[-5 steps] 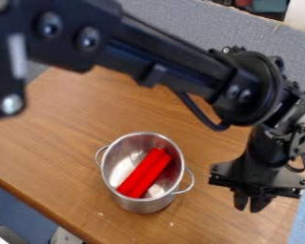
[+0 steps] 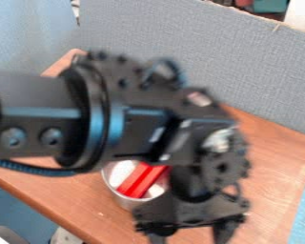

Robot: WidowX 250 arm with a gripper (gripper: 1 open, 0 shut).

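My black gripper [image 2: 191,232] hangs low in the lower middle of the view, blurred, with its fingers apart and partly cut by the bottom area. Directly behind it, a metal pot [image 2: 117,189] is mostly hidden by the gripper and arm. A red object [image 2: 140,179] lies inside the pot.
The wooden table [image 2: 267,151] shows bare at right and lower left. A strip of blue tape [image 2: 301,214] lies at the right edge. A grey padded partition [image 2: 263,76] stands along the back.
My arm and gripper have moved left and toward the camera, now covering much of the pot that was in full view earlier.
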